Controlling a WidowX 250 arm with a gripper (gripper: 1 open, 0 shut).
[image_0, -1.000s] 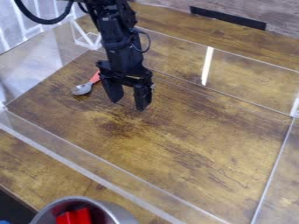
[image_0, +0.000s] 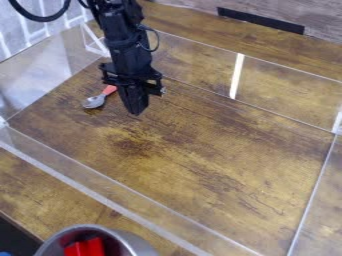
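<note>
My black gripper (image_0: 134, 100) hangs over the back-left of a clear-walled wooden area, fingertips close together, shut with nothing visible between them. Just left of it, a small spoon-like utensil with a silver end (image_0: 94, 101) and a red handle lies on the wood, partly hidden behind the gripper.
Clear low walls border the wooden floor (image_0: 214, 170), which is bare in the middle and right. At the bottom front, outside the walls, a metal bowl (image_0: 123, 241) holds red items.
The gripper has risen slightly and moved a little left, and its fingers have drawn closer together. The utensil lies in the same place.
</note>
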